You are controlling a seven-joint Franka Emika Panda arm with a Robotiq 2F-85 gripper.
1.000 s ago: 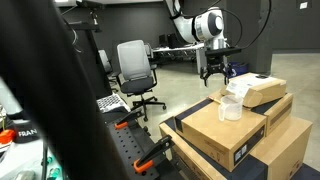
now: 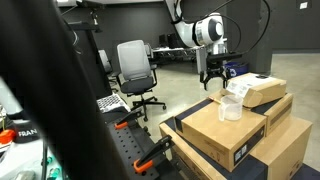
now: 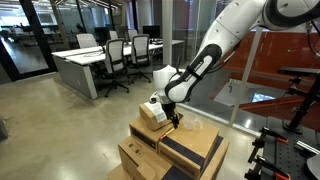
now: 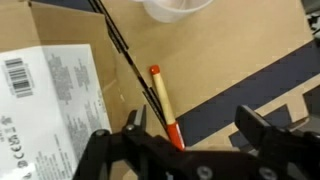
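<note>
A slim pen or marker [image 4: 165, 100], cream-coloured with red ends, lies on the cardboard box top in the wrist view, close to a dark strip. Over the box my gripper stands open, its two dark fingers apart with nothing held between them; the pen's lower red end lies near the left finger [image 4: 140, 135]. A white cup-like container [image 2: 231, 107] sits on the box top [image 2: 205, 122], and part of that container [image 4: 175, 7] shows at the top edge of the wrist view. The pen can also be seen in the exterior views, as a thin stick on the box top near the container.
Beside the pen, a smaller carton [image 4: 60, 110] with a printed white label rises at the left of the wrist view. Another carton [image 2: 255, 88] stands behind the container. Open floor [image 3: 80, 135] and office chairs [image 3: 112, 52] surround the stack of boxes.
</note>
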